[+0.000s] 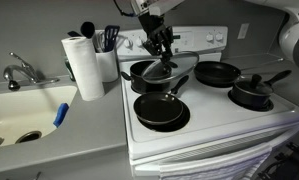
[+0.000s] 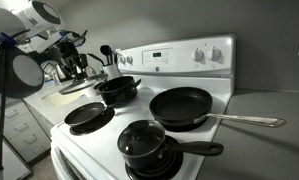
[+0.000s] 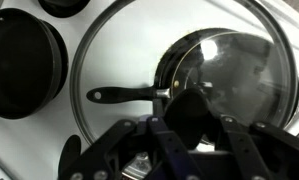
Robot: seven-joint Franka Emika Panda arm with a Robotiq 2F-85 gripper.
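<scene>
My gripper [image 1: 164,58] is shut on the black knob [image 3: 190,108] of a large clear glass lid [image 1: 187,67]. The lid hangs somewhat tilted above the left side of the stove, apart from the cookware in exterior view 2, where its rim [image 2: 85,87] shows edge-on. Behind it on the back left burner stands a black pot [image 1: 138,76]. In front, on the front left burner, lies a black frying pan [image 1: 158,109]. Through the glass in the wrist view, a black handle [image 3: 119,95] and dark cookware appear below.
A black skillet [image 1: 217,72] occupies the back right burner, and a lidded saucepan [image 1: 251,93] the front right. Left of the stove are a paper towel roll [image 1: 85,68] and a utensil holder [image 1: 108,66]. White stovetop between the burners is free.
</scene>
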